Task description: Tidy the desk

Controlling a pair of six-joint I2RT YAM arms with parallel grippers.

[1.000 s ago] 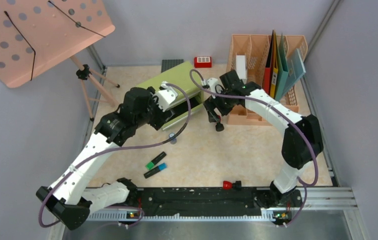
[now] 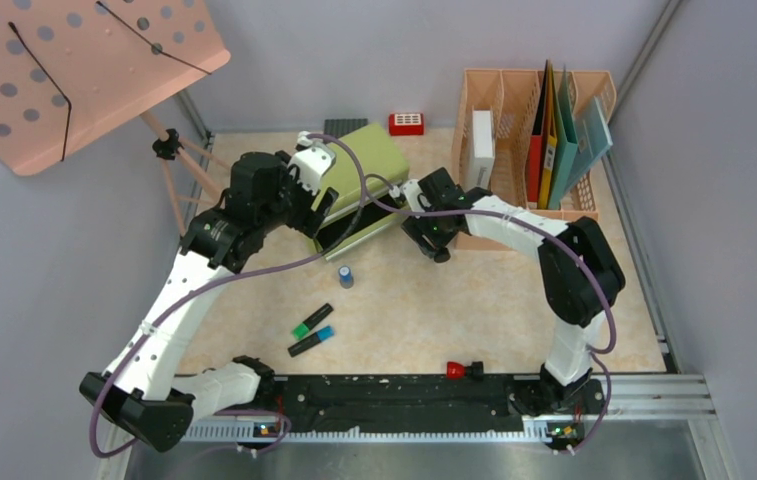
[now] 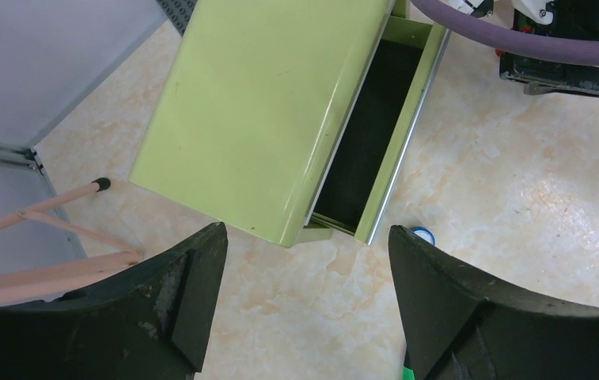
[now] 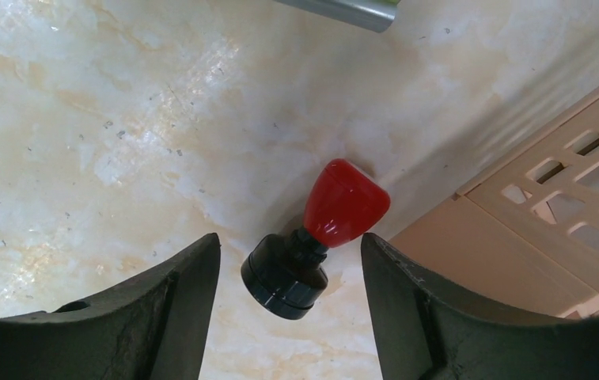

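A green box (image 3: 256,119) with an open, empty drawer (image 3: 371,119) sits at back centre. My left gripper hangs open above it, nothing between its fingers. My right gripper is open over a red-and-black stamp (image 4: 343,202) lying beside the pink file rack (image 4: 517,245), its fingertips either side of it. A second red-and-black stamp (image 2: 459,369) lies at the front edge. Two markers (image 2: 311,340) and a small blue-topped bottle (image 2: 346,277) lie on the desk.
The rack holds coloured folders (image 2: 557,140) and a white box (image 2: 479,150). A red calculator-like object (image 2: 406,124) stands at the back. A pink perforated stand (image 2: 84,70) is at the left. The desk's front right is clear.
My left gripper has moved up toward the back, over the green box. My right arm has shifted left and slightly toward the front, over the stamp beside the rack.
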